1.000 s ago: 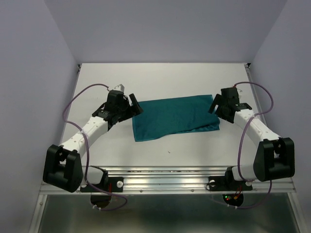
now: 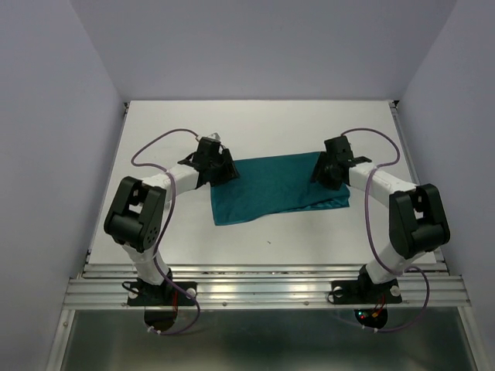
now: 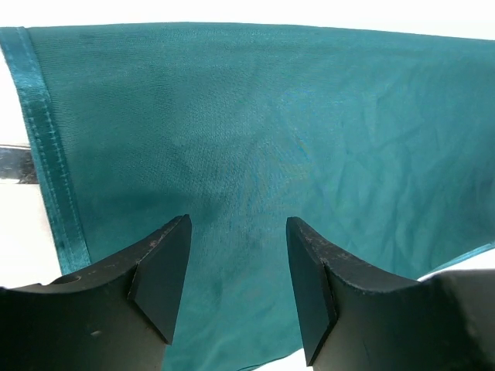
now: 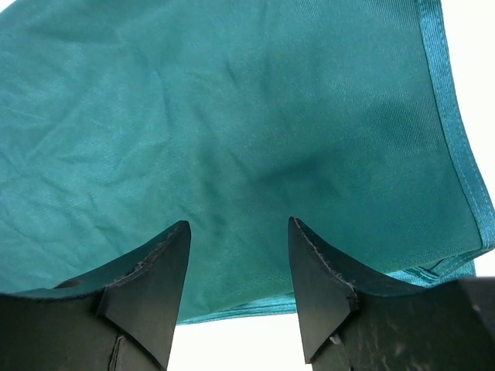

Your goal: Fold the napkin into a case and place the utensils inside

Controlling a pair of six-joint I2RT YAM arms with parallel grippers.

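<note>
A teal napkin (image 2: 271,185) lies across the middle of the white table, folded lengthwise, its lower edge bowed upward near the middle. Near its left end, my left gripper (image 2: 235,175) is over the cloth; in the left wrist view its fingers (image 3: 164,270) stand apart with only napkin beneath. Toward the other end, my right gripper (image 2: 317,178) is likewise open over the cloth, nothing between its fingers. A dark, shiny bar (image 3: 17,164) ends at the napkin's left hem; it may be a utensil. Other utensils cannot be made out.
Bare white tabletop (image 2: 271,124) lies behind the napkin, and more is free in front. A metal rail (image 2: 263,282) runs along the front edge. Grey walls stand at the sides and back.
Both grippers have moved inward over the napkin, the left one to the right and the right one to the left. The gaps between their fingers look narrower than before. The napkin looks unmoved.
</note>
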